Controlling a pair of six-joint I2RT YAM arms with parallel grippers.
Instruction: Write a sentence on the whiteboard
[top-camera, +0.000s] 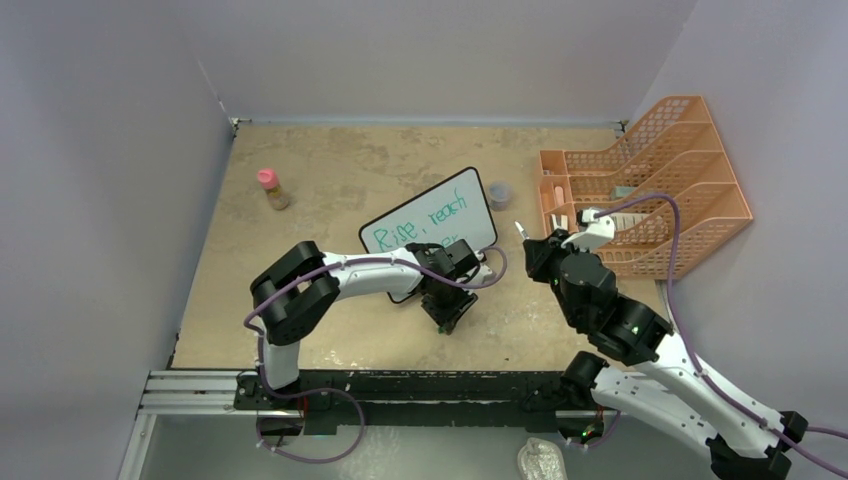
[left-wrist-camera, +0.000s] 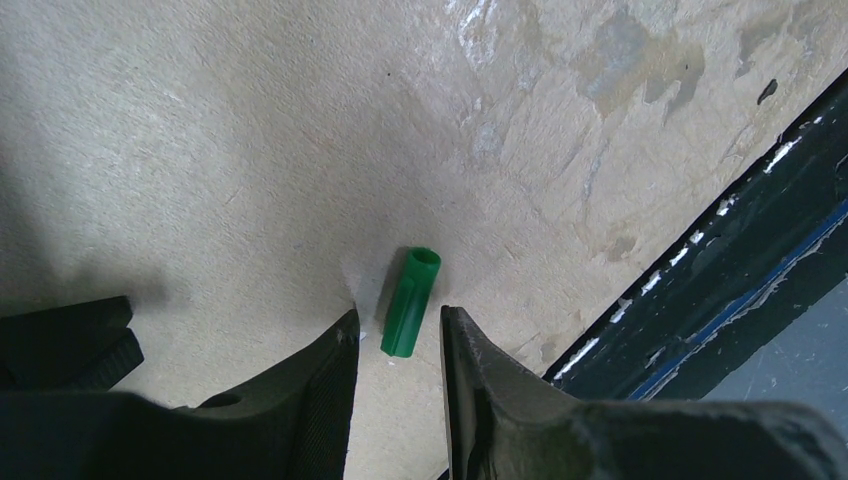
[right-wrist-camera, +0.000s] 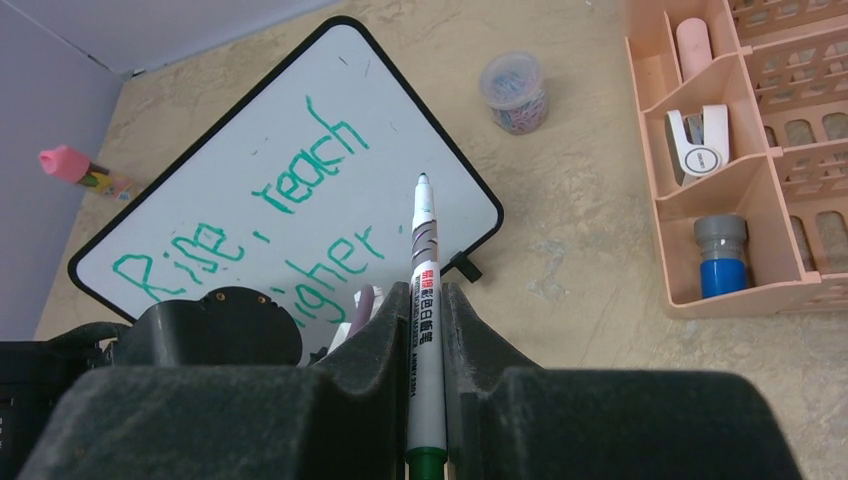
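Observation:
Green handwriting, "Rise, reach" with "higher" below, stands on the whiteboard (right-wrist-camera: 350, 85); the left arm covers part of the board in the top view. On the tabletop lies a green marker cap (left-wrist-camera: 410, 302), between the spread fingertips of my left gripper as the left wrist view sees it. That gripper is part open, and no contact with the cap shows. My right gripper is shut on a white marker (right-wrist-camera: 426, 310), whose uncapped tip points away from the fingers, toward the board's right side and apart from it.
An orange organizer (top-camera: 590, 160) fills the right back, with a stapler (right-wrist-camera: 700, 145) and a blue-bottomed bottle (right-wrist-camera: 721, 262) inside. A small tub (right-wrist-camera: 516, 92) is beside the board. A pink-capped bottle (top-camera: 272, 188) is at the left. Free tabletop surrounds the cap.

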